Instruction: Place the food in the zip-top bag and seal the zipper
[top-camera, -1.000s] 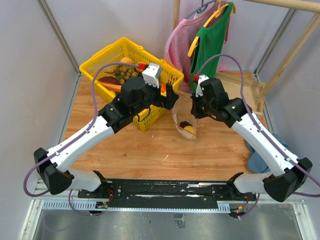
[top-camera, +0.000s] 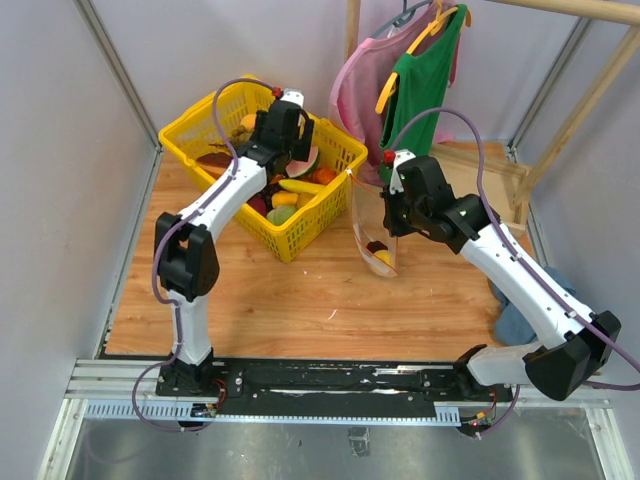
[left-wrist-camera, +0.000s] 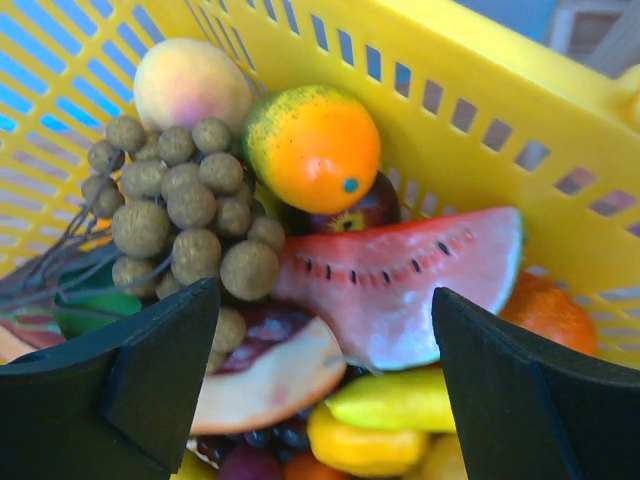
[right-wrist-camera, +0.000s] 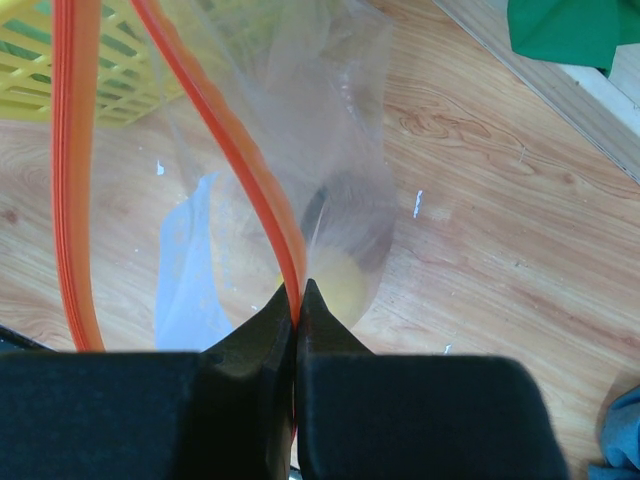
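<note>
The yellow basket holds mixed toy food: a bunch of longans, an orange fruit, a watermelon slice and more. My left gripper is above them with its fingers apart, nothing visible between them. My right gripper is shut on the edge of the clear zip top bag, whose orange zipper strips stand apart at the top. A dark item and a yellow one lie in the bottom of the bag.
Clothes hang on a wooden rack at the back right. A blue cloth lies at the right edge. The front middle of the table is clear.
My left gripper has moved back and left from beside the bag to over the basket. The right arm has stayed in place.
</note>
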